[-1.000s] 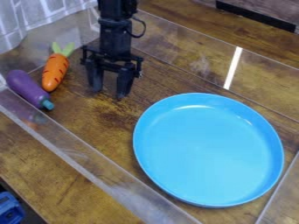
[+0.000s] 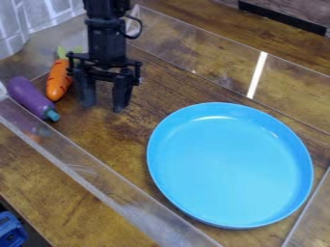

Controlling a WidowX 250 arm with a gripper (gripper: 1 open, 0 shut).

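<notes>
My black gripper (image 2: 103,89) hangs low over the wooden floor at upper left, its body angled down from above. An orange toy carrot (image 2: 58,79) lies just left of it, its top partly behind the gripper's side. A purple toy eggplant (image 2: 33,98) lies further left, against the clear wall. The fingers are open.
A large blue plate (image 2: 230,164) fills the lower right. Clear walls edge the wooden area. The middle and upper right of the floor are bare, and a blue object (image 2: 10,232) shows at the lower left corner outside the wall.
The gripper has moved left, closer to the carrot. The carrot, eggplant and plate look unmoved.
</notes>
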